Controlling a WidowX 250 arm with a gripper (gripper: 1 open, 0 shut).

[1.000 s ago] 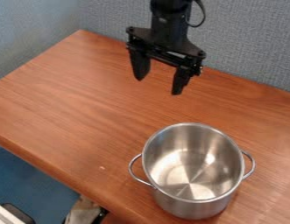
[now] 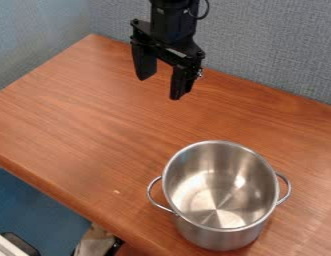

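My black gripper (image 2: 162, 74) hangs from the top centre over the back of the table, its two fingers spread open with nothing between them. A shiny steel pot (image 2: 220, 195) with two side handles stands upright and empty at the front right of the wooden table, well apart from the gripper.
A grey textured wall (image 2: 275, 40) runs behind the table. The left and middle of the tabletop are clear. Beyond the table's front left edge is a blue floor (image 2: 34, 205) with some small objects at the bottom.
The gripper has moved to the left and slightly up along the back of the table, still open. The pot has not moved.
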